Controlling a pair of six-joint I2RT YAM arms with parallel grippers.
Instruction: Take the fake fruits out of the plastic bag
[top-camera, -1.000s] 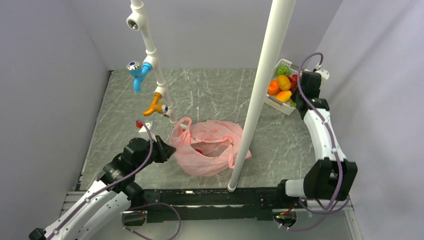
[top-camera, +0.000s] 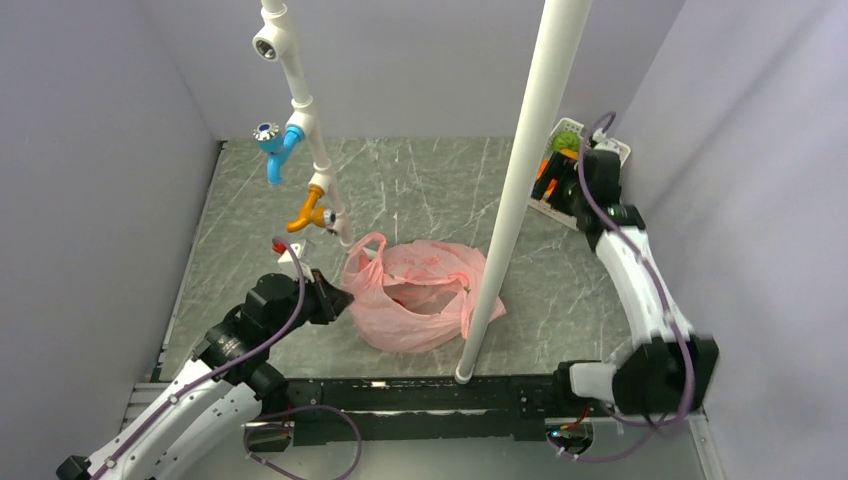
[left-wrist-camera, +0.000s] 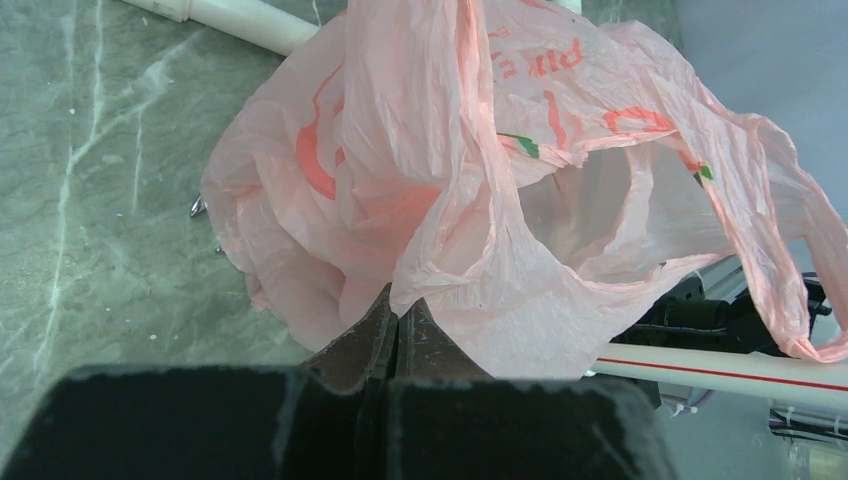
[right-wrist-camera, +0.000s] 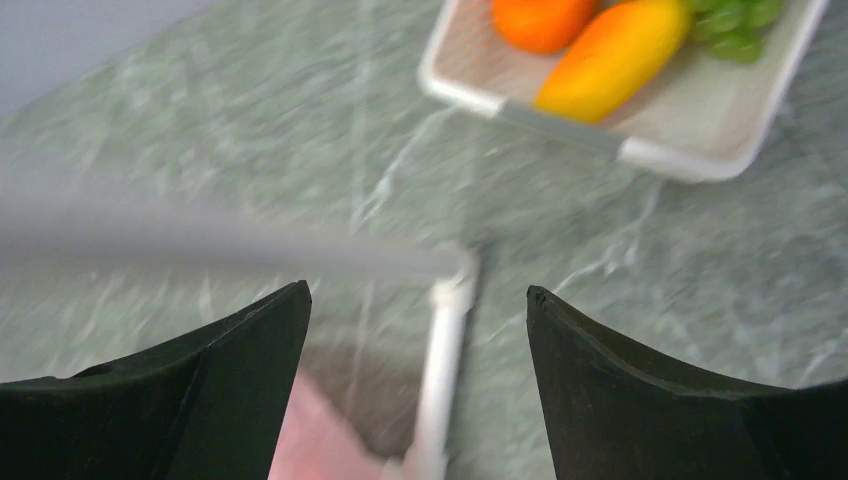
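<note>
The pink plastic bag (top-camera: 410, 320) (left-wrist-camera: 330, 220) lies on the table centre, its opening crumpled and partly folded over. My left gripper (top-camera: 338, 298) is shut at the bag's left edge, its tips touching or just under the plastic; whether it pinches any is unclear. My right gripper (top-camera: 550, 185) is part open, blurred with motion, with nothing between its fingers, beside the white basket (right-wrist-camera: 760, 110) at the back right. That holds an orange fruit (right-wrist-camera: 540, 18), a yellow elongated fruit (right-wrist-camera: 610, 65) and green grapes (right-wrist-camera: 733, 28).
A vertical white pole (top-camera: 520, 190) stands between bag and basket. A white pipe with blue and orange taps (top-camera: 310, 140) rises left of the bag. Table surface is free at the back centre and front right.
My right arm swung toward the left, now at the basket's near side. The left arm stays still.
</note>
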